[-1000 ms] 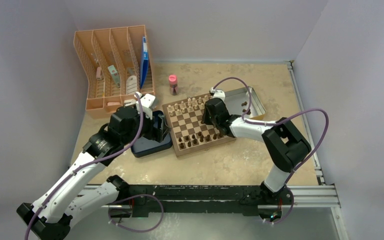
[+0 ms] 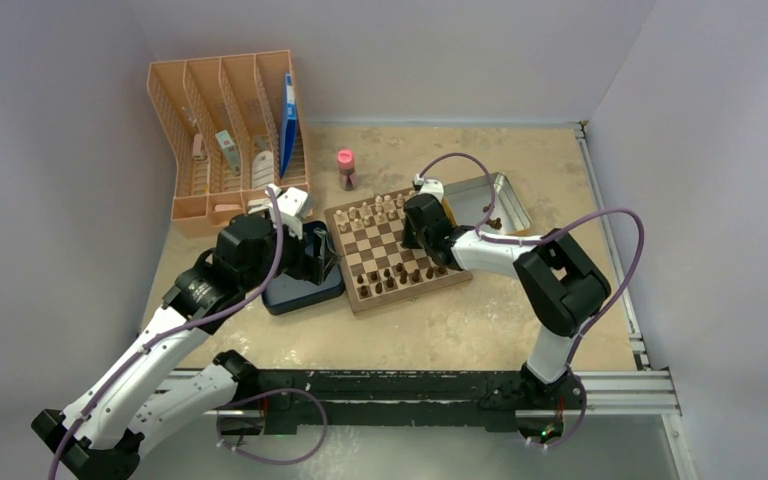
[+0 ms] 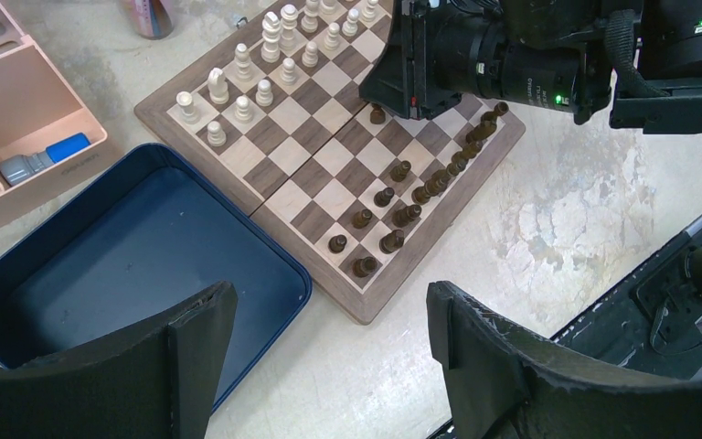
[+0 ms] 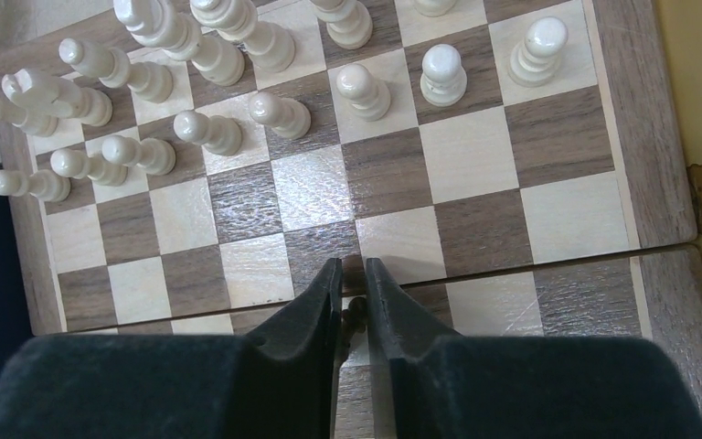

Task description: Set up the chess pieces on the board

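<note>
The wooden chessboard (image 2: 370, 255) carries white pieces (image 4: 441, 73) along its far side and dark pieces (image 3: 391, 241) along the near side. My right gripper is low over the middle of the board, its fingertips close together around or just above a small dark piece (image 4: 355, 315); whether it grips that piece I cannot tell. In the left wrist view this lone dark piece (image 3: 377, 114) stands beside the right gripper. My left gripper stands open above the blue tray (image 3: 128, 256), left of the board, with nothing between its fingers.
A metal tray (image 2: 515, 205) with a few pieces lies right of the board. A peach-coloured plastic organiser (image 2: 190, 210) is at the back left, with a pink-capped jar (image 2: 346, 172) beside it. The front table surface is clear.
The left arm is nearly unchanged.
</note>
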